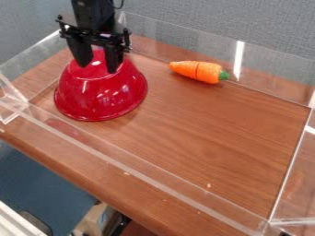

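My black gripper (pixel 96 57) hangs over the top of a red upturned bowl (pixel 99 92) at the upper left of the camera view. Its fingers are apart, both over the bowl's top; whether they touch it is hard to tell. An orange toy carrot (pixel 194 70) with a green top lies to the right, near the back wall.
The wooden table (pixel 204 147) is clear across the middle and front right. Low transparent walls (pixel 289 184) edge the work area. A grey wall stands behind.
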